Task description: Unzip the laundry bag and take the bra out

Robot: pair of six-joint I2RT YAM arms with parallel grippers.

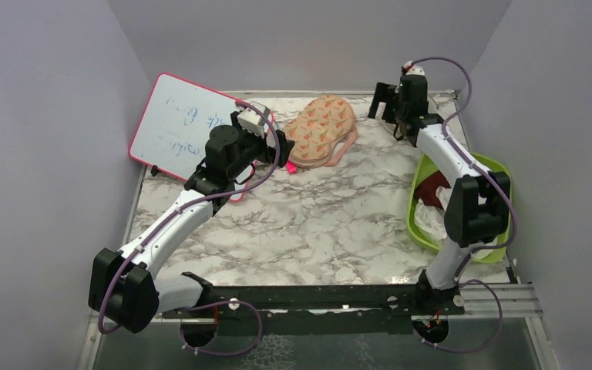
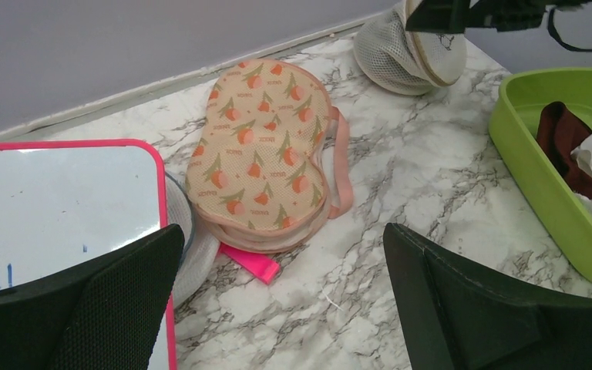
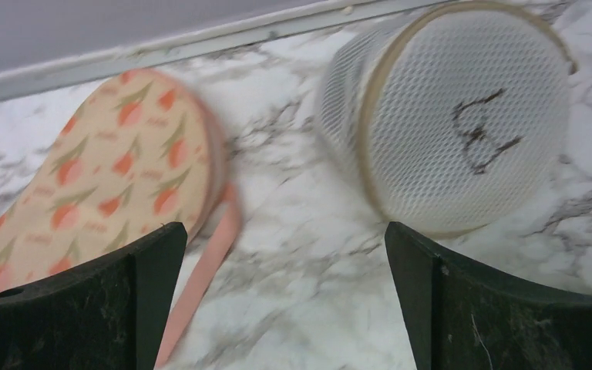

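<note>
An orange-printed peach bag [image 1: 320,127] lies flat at the back middle, with a pink strap [image 2: 341,166] along its right side; a bright pink tab [image 2: 250,262] shows below it. A white mesh bag with a tan rim [image 3: 462,123] stands to its right at the back; no bra can be made out. My left gripper [image 1: 276,146] is open above the area between whiteboard and printed bag, nothing between its fingers. My right gripper [image 1: 381,104] is open, raised above the back right near the mesh bag, nothing between its fingers. The right wrist view is blurred.
A whiteboard [image 1: 177,123] occupies the back left, with another mesh item [image 2: 189,270] partly hidden beside it. A green tub [image 1: 501,193] with white and maroon cloth sits at the right. The front middle of the marble table is clear.
</note>
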